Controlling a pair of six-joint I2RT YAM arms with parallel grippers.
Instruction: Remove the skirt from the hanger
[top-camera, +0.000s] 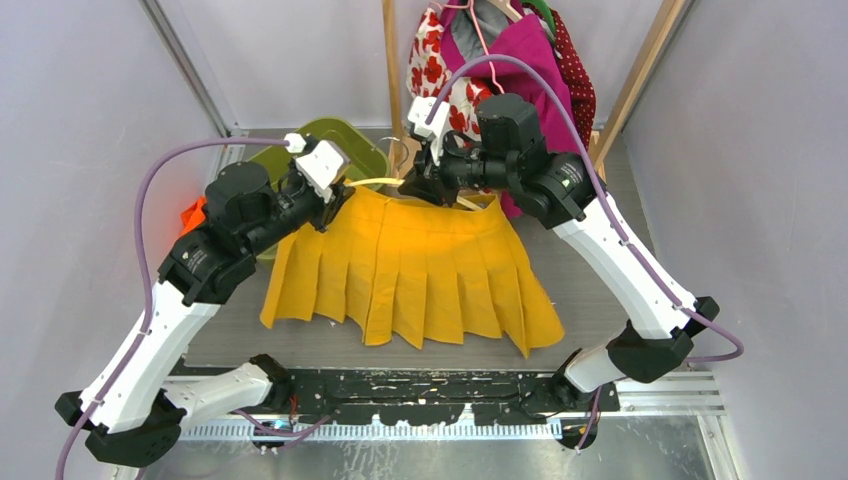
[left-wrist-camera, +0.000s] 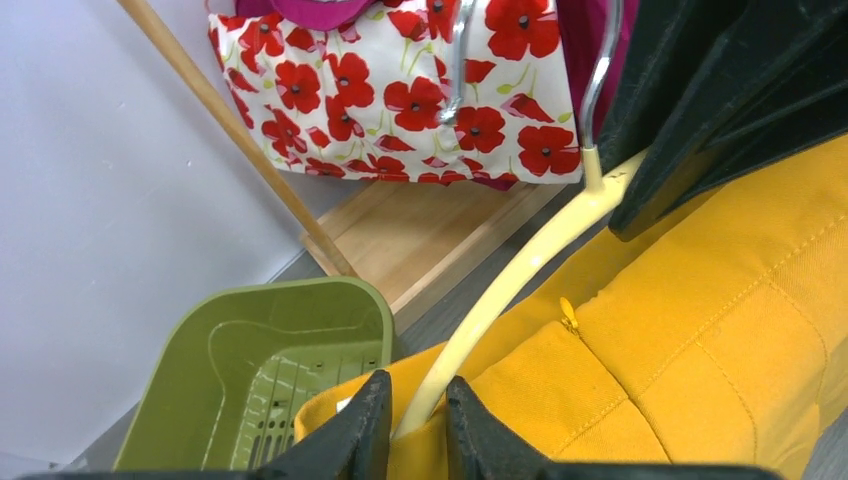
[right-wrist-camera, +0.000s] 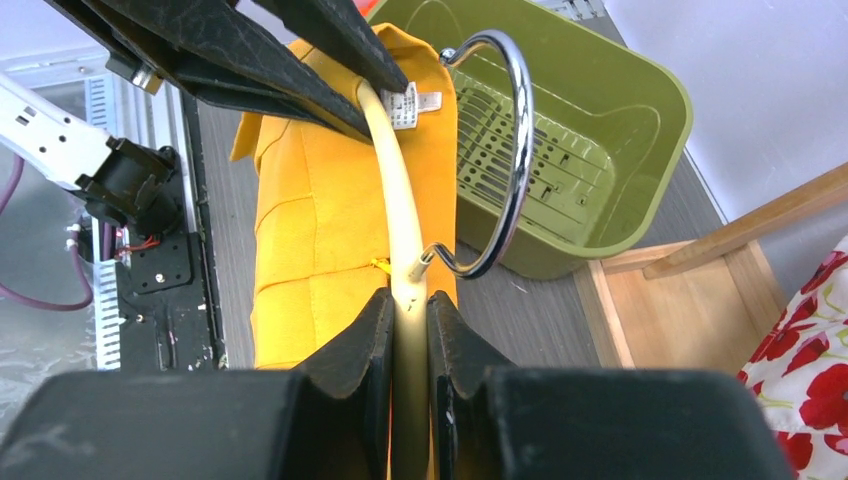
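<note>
A yellow pleated skirt (top-camera: 400, 270) hangs by its waistband from a pale yellow hanger (right-wrist-camera: 400, 210) with a metal hook. My right gripper is shut on the hanger just beside the base of its hook. At the skirt's left end, my left gripper stands part open, its two fingers on either side of the hanger's arm and the waistband corner. A zip pull (left-wrist-camera: 568, 315) shows at the waist. The hanger's other end is mostly hidden behind my right gripper and the cloth.
Behind my left arm sits a green basket (top-camera: 345, 140), empty where it shows. A wooden rack (top-camera: 393, 60) with several garments on hangers stands at the back. Something orange (top-camera: 193, 213) lies at the left. Grey floor (top-camera: 600, 310) is clear at right.
</note>
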